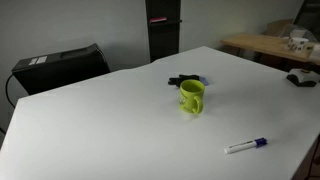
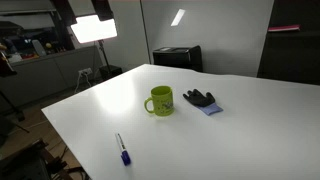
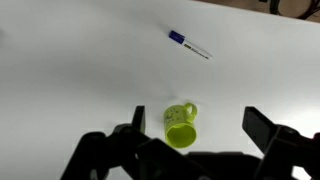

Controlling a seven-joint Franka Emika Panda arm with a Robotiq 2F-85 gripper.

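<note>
A lime-green mug (image 1: 192, 97) stands upright near the middle of the white table, its handle also showing in exterior view 2, where the mug (image 2: 160, 101) appears left of centre. A white marker with a blue cap (image 1: 246, 146) lies apart from it on the bare surface. From above, the wrist view has the marker (image 3: 190, 44) beyond the mug (image 3: 180, 127). My gripper is open, its black fingers wide apart. The mug appears between them in that view, yet stands lower on the table, with nothing gripped.
A black glove (image 2: 200, 98) with a blue cuff lies on the table beside the mug. A black case (image 1: 60, 72) stands by the table's far left edge in exterior view 1. Much of the white table (image 1: 90, 130) is clear.
</note>
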